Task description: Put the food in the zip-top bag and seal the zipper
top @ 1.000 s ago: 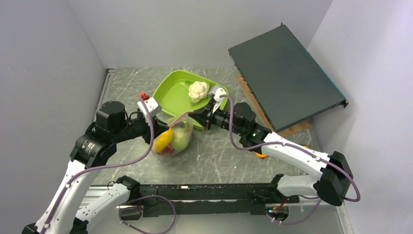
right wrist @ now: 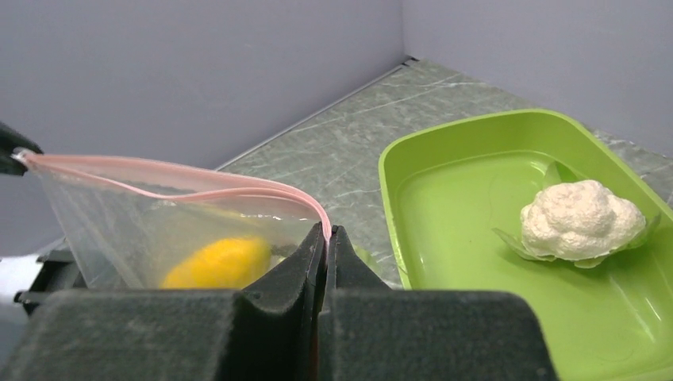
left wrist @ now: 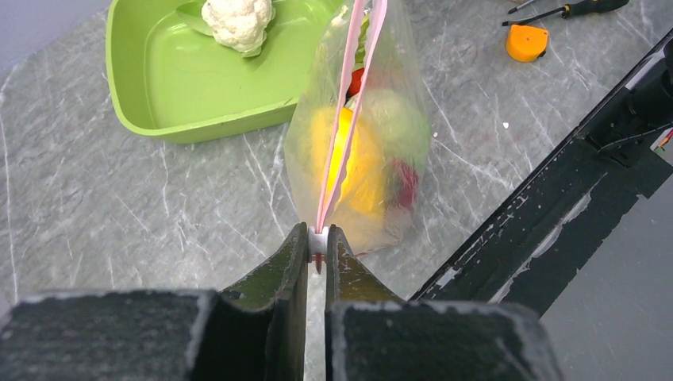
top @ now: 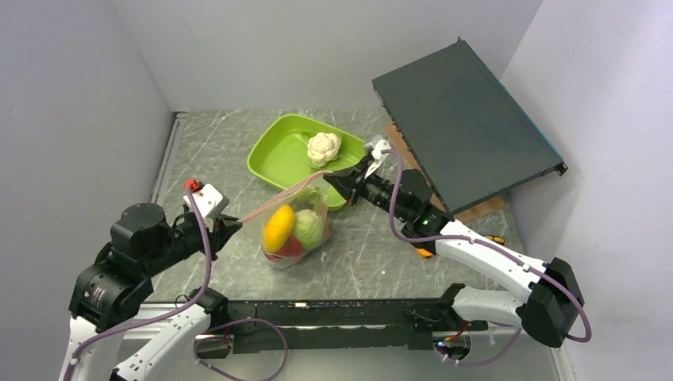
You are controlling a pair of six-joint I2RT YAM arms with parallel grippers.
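Between my two grippers stretches the clear zip bag (top: 321,242), its pink zipper (right wrist: 190,172) pulled taut. Inside are a yellow food (top: 278,228), a pale green vegetable (top: 308,228) and something dark red (left wrist: 403,184). My left gripper is shut on the white zipper slider (left wrist: 318,245) at the left end; beyond it, the two pink strips stand apart. At the other end my right gripper is shut on the thin pink edge of the bag. A white cauliflower (right wrist: 583,220) lies in the green bin (top: 267,148).
The green bin stands just behind the bag. An orange tape measure (left wrist: 526,43) and a screwdriver (left wrist: 595,8) lie to the right. A dark panel (top: 468,119) leans at the back right. Bare countertop (top: 357,266) shows in front.
My left gripper has moved left and slightly toward the front, lengthening the stretch of pink zipper. My right gripper has shifted a little right and back, and the bag has moved right.
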